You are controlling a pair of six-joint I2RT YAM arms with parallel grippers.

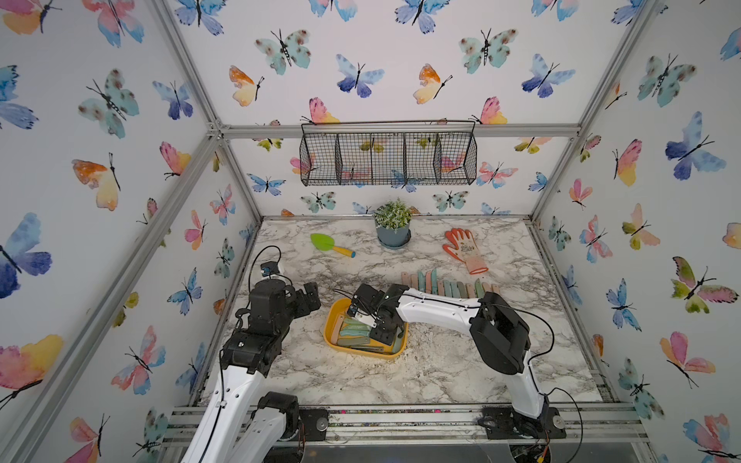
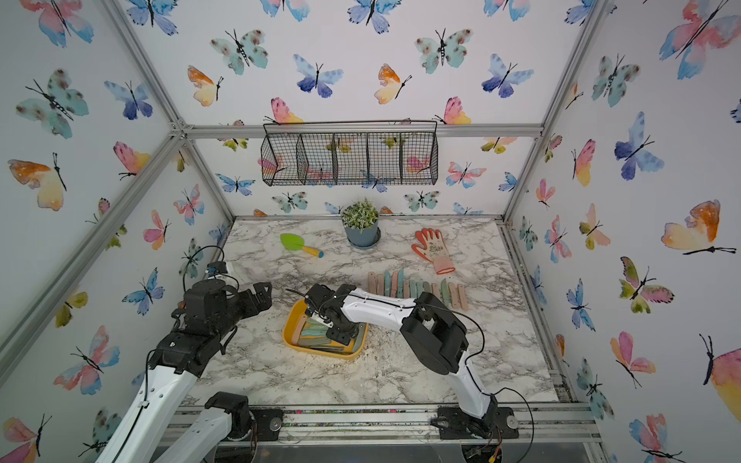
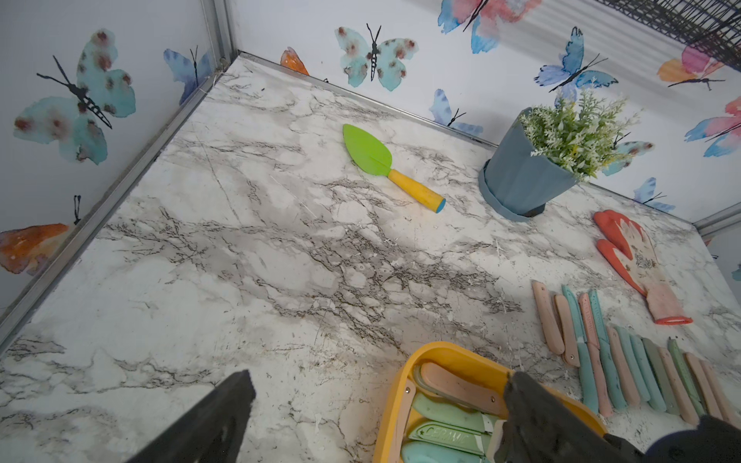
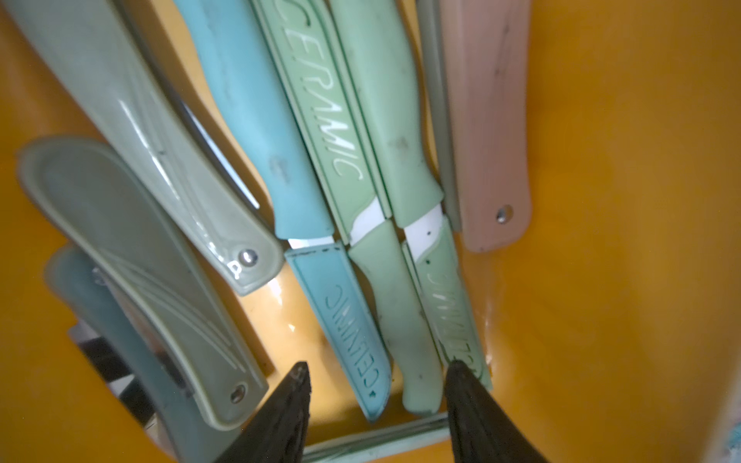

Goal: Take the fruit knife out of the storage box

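The yellow storage box holds several fruit knives in pastel sleeves; in the right wrist view a blue knife, green knives and a pink one lie side by side. My right gripper is open low over the knives, its dark fingertips either side of the green handle end, gripping nothing visible. My left gripper hangs left of the box, above table height; its fingers are blurred and stand apart, open, with nothing held.
A row of knives lies behind the box. A green trowel, potted plant and glove are at the back, under a wire basket. The table's left middle is clear.
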